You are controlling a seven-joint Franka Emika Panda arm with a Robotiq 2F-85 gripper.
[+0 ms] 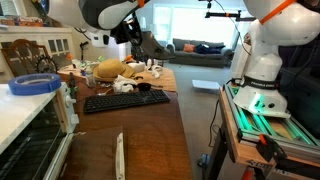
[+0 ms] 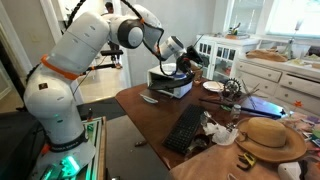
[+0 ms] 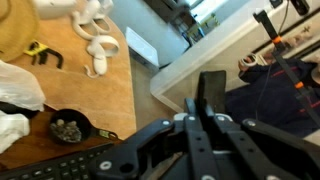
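Note:
In the wrist view my gripper is closed around a slim, dark, upright object [image 3: 212, 88] whose blocky black top sticks up past the fingers. What it is cannot be made out. Exterior view 1 shows the gripper [image 1: 150, 46] raised above the near part of the table, short of the black keyboard [image 1: 125, 101]. From the other side, the hand is small and dark near the box-like appliance, and its grip is hard to see there.
A small black pan [image 3: 70, 126] lies beside the keyboard. The brown hat [image 2: 268, 131], a white cloth [image 2: 222, 133] and several small items crowd one end. A long pale strip [image 1: 120, 157] lies nearer exterior view 1; bare tabletop [image 1: 155, 140] spreads beside it.

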